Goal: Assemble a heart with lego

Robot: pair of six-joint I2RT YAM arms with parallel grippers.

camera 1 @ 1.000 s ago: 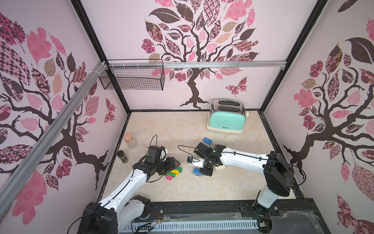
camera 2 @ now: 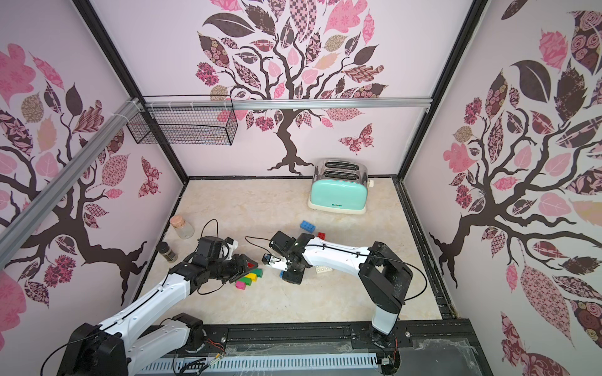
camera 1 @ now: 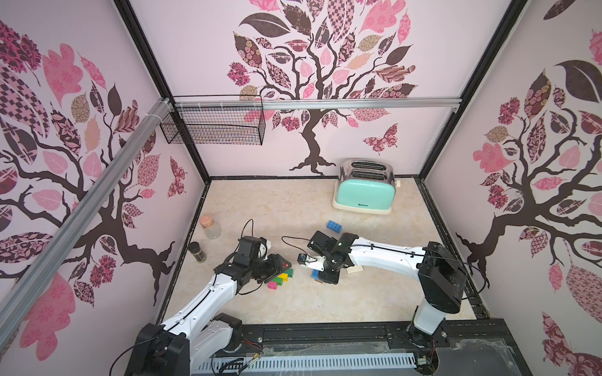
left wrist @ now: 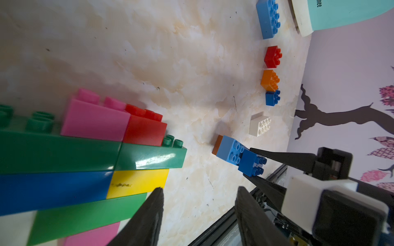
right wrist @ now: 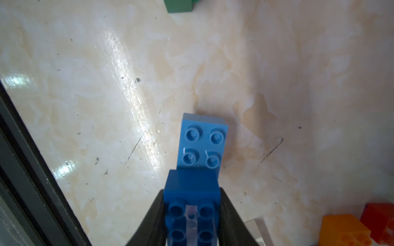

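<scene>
My right gripper is shut on a dark blue brick (left wrist: 248, 163), held at the end of a light blue brick (right wrist: 201, 141) that has an orange-brown brick (left wrist: 217, 144) under it. My left gripper is over a built block of pink, red, green (left wrist: 57, 149), blue and yellow (left wrist: 137, 182) bricks, its fingers apart with nothing visible between them.
Loose bricks lie to the right: blue (left wrist: 267, 18), red (left wrist: 270, 57), orange (left wrist: 268, 80), small blue (left wrist: 270, 98) and white (left wrist: 258, 125). A toaster (camera 1: 363, 188) stands at the back right; two jars (camera 1: 210, 227) stand at the left.
The right arm has shifted slightly left. The left gripper has moved very slightly to the right.
</scene>
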